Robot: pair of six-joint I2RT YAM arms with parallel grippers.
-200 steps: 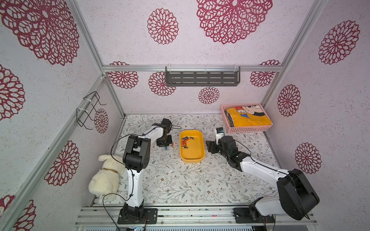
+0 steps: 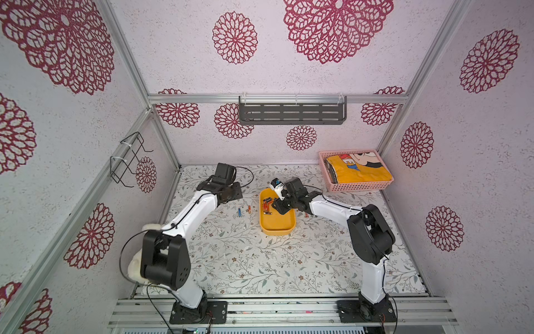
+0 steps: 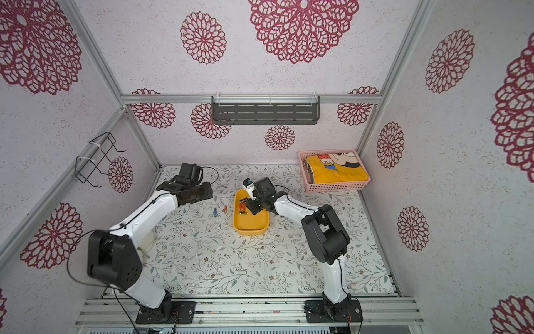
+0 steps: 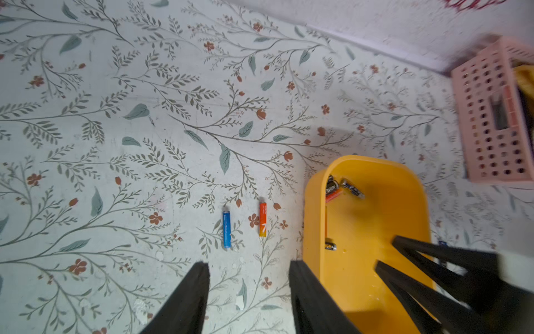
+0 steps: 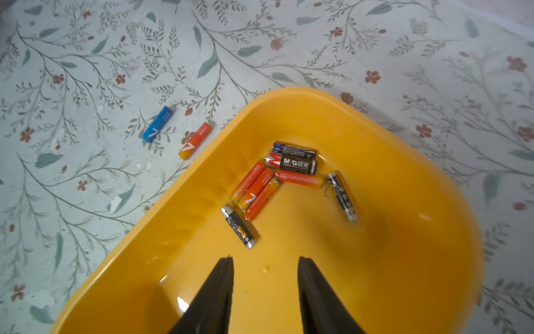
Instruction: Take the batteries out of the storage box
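Note:
The orange storage box stands mid-table, several batteries grouped at its far left end. In the right wrist view a black battery (image 5: 238,225) lies apart from the red batteries (image 5: 254,189), and another dark battery (image 5: 341,196) lies to their right. My right gripper hangs over the box, fingers parted and nothing between them. On the table left of the box lie a blue battery (image 4: 227,228) and an orange battery (image 4: 263,218). My left gripper is raised above the table near them, open and empty.
A pink basket (image 2: 358,187) holding yellow cloth stands at the back right. A white plush toy (image 2: 136,266) sits at the left, partly behind the left arm. The front of the table (image 2: 239,264) is clear.
My left gripper has pulled up from the two loose batteries, fully uncovering the blue one. My right gripper has swung left from beside the box to over it.

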